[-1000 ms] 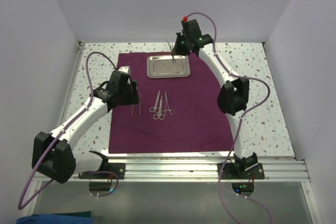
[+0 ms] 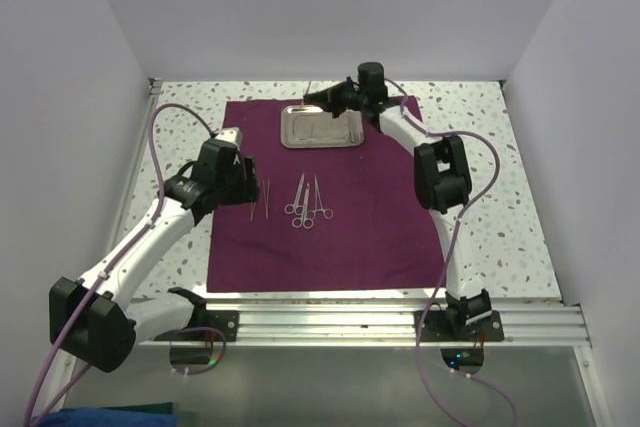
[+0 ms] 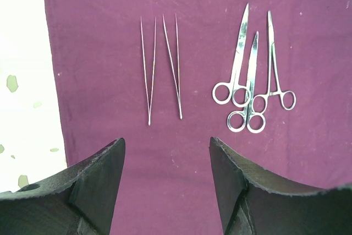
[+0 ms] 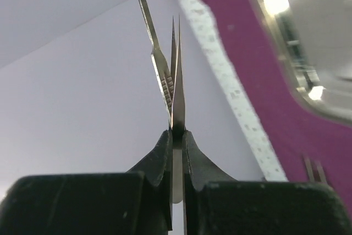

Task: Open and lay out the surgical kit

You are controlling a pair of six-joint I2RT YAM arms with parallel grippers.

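In the right wrist view my right gripper is shut on slim metal tools: pointed tweezers (image 4: 179, 94) and a flat handle with a ridged grip (image 4: 163, 74), crossing at the fingertips. From above, that gripper sits at the back edge of the steel tray (image 2: 320, 146). My left gripper is open and empty over the left part of the purple cloth. Beyond its fingers lie two tweezers (image 3: 149, 108), side by side. To their right are two scissors (image 3: 239, 48), their handles overlapping, and a slim clamp (image 3: 271, 53).
Purple cloth (image 2: 375, 237) covers the middle of the speckled table (image 2: 510, 227); its front and right areas are bare. Grey walls stand at the back and both sides. A blue item (image 2: 110, 418) lies at the front left, off the table.
My right gripper has swung left and turned, carrying its tools from above the tray to the tray's back left. The left arm has shifted slightly left. Tools on the cloth have not moved.
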